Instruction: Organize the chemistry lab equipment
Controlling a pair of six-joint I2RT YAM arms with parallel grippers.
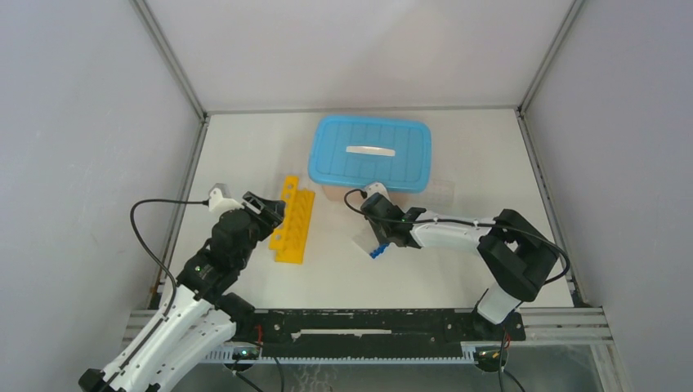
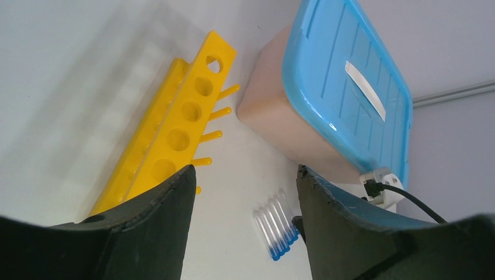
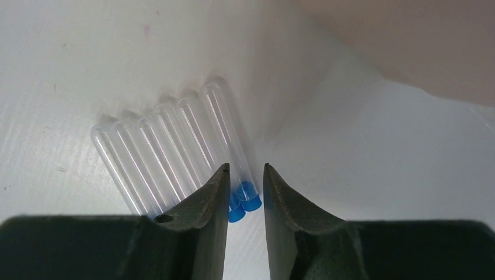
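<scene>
Several clear test tubes [image 3: 175, 157] with blue caps lie side by side on the white table. In the right wrist view my right gripper is part open over the capped end, with the blue cap [image 3: 250, 196] of the outermost tube showing between its fingers; contact cannot be told. From above, the right gripper hides most of the tubes, leaving a few blue caps [image 1: 378, 251] visible. A yellow rack [image 2: 178, 140] with a row of holes and side pegs stands left of them, its visible holes empty. My left gripper hangs beside the rack, open, holding nothing.
A box with a blue lid [image 1: 370, 151] stands at the back middle, close behind the right gripper. The table [image 1: 237, 163] is clear at the left and along the front.
</scene>
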